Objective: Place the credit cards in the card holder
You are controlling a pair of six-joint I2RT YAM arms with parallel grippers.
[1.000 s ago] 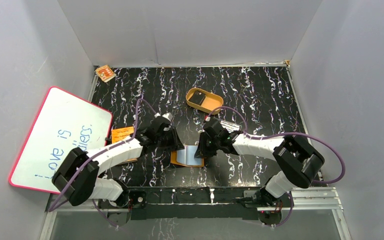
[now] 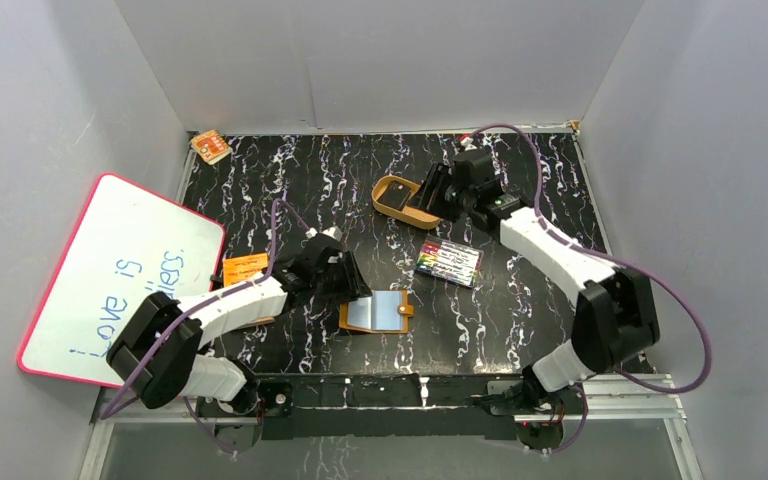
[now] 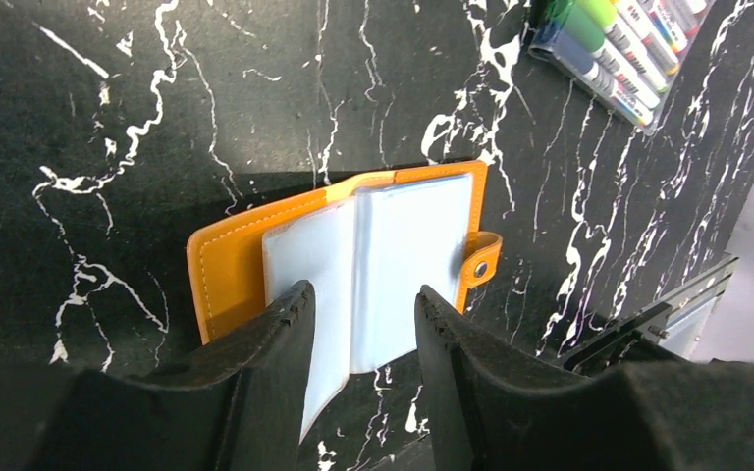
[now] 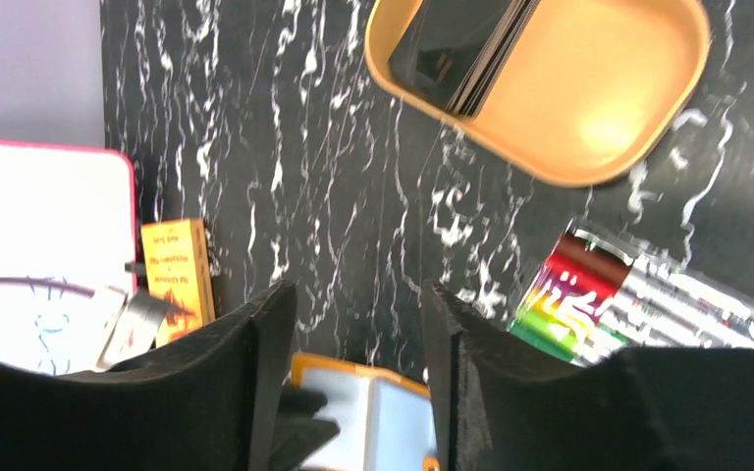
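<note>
The card holder [image 2: 407, 325] lies opened out on the table, an orange case with pale blue-white sleeves and a snap strap on its right side. Over its left part is my left gripper, fingers parted, with a pale sleeve [image 3: 314, 265] showing below and between them; contact cannot be made out. Dark cards [image 4: 461, 49] lean in one end of the tan oval tray [image 4: 599, 108]. My right gripper [image 2: 434, 192] hovers at that tray's right end in the top view. Its fingers are apart and only table and a bit of holder show between them.
A pack of coloured markers [image 2: 449, 261] lies between tray and holder. An orange box [image 2: 245, 267] and a whiteboard [image 2: 120, 270] are at the left, with a small orange packet [image 2: 211, 146] in the back left corner. The table's right side is mostly clear.
My right arm has swung away from the holder, back and to the right, to the tray. The left gripper shifted only slightly and stays by the holder.
</note>
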